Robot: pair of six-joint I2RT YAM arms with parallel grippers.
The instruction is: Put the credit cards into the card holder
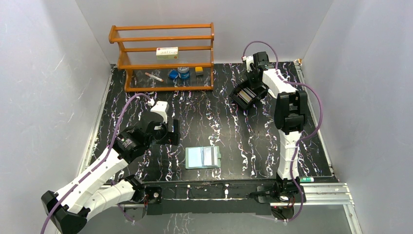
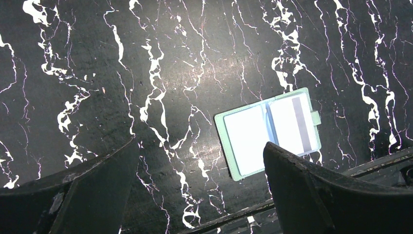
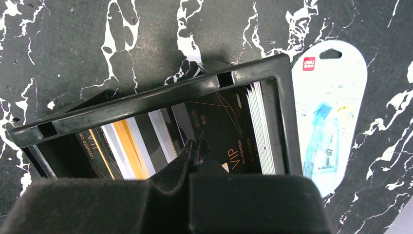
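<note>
A black basket at the back right holds several cards, dark, white and orange, some lettered VIP. Over it is my right gripper, fingertips together above the cards; no card shows between them. The pale green card holder lies spread flat near the table's front edge, its inside showing light blue and white panels; in the top view the holder is at front centre. My left gripper stands open and empty above the table, left of and behind the holder.
Beside the basket lies a blister pack with a light blue item. A wooden rack with a box and small items stands at the back left. The table's middle is bare.
</note>
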